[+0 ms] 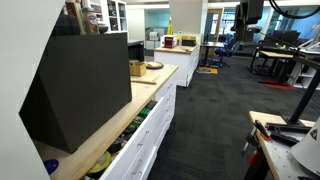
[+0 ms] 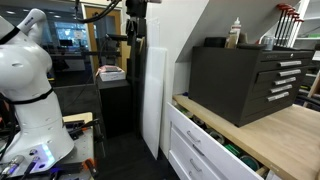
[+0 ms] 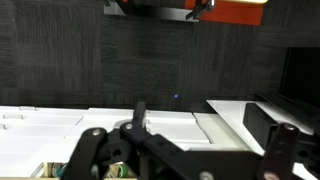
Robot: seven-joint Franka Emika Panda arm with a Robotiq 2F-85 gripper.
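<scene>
High above the floor my gripper points downward, its two dark fingers (image 3: 138, 112) spread apart at the bottom of the wrist view. Only dark floor and white drawer fronts show between them, and it holds nothing. In exterior view 1 the gripper (image 1: 236, 38) hangs near the top right, small and away from the counter. Beside the counter, a white drawer (image 1: 133, 148) stands pulled out. Green and other small items (image 2: 248, 161) lie inside, partly hidden by the drawer front.
A dark tool chest (image 2: 245, 80) stands on the wooden countertop (image 2: 255, 128), bottles on top. A wooden box (image 1: 137, 68) sits farther along the counter. The robot's table (image 1: 283, 158) edges the right side. Open dark floor (image 1: 200, 125) separates table and drawers.
</scene>
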